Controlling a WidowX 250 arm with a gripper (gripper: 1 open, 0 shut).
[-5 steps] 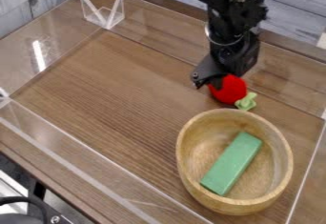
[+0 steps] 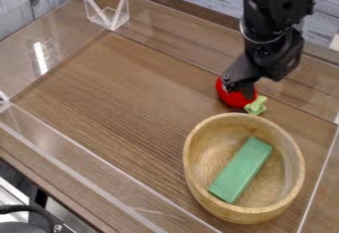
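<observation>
My black gripper (image 2: 257,78) hangs open over a red round object (image 2: 237,94) with a green leafy top (image 2: 256,106), partly hiding it; it looks like a toy vegetable or fruit. Below stands a wooden bowl (image 2: 201,177) holding a green block (image 2: 241,169).
A clear wire or plastic holder (image 2: 106,9) sits at the back left. The wooden table (image 2: 119,108) is clear across its left and middle. Cables lie at the lower left edge.
Over the last second my gripper has moved right, across the red object, covering more of it.
</observation>
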